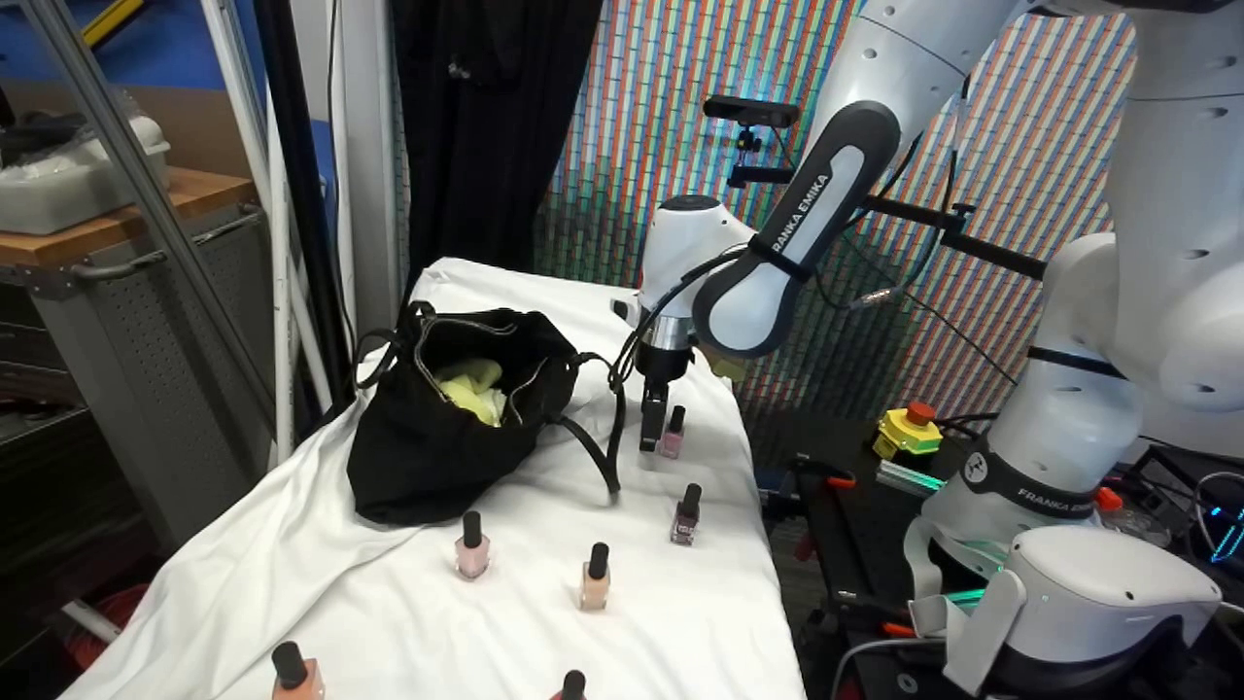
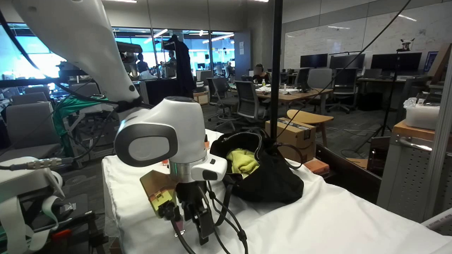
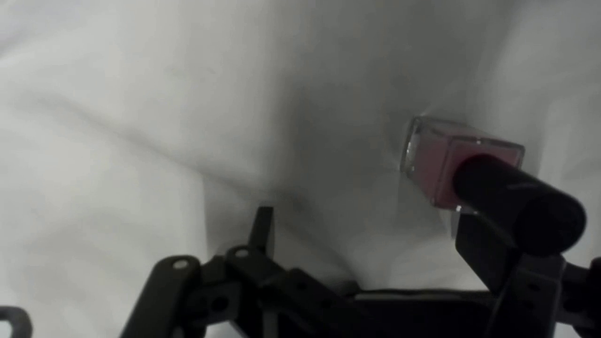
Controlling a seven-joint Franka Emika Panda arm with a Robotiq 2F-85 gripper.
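A pink nail polish bottle with a black cap stands on the white cloth beside my gripper. In the wrist view my gripper is open, and bare cloth shows between its fingers. There the pink bottle is over at the right finger, its cap overlapping that finger in the image; whether they touch I cannot tell. A black bag lies open to the left with yellow-green cloth inside. From the other side, the bottle is partly hidden behind the gripper.
Closer to the camera stand a dark polish bottle, a pale pink one, a peach one and an orange one. The bag's strap reaches across the cloth near the gripper.
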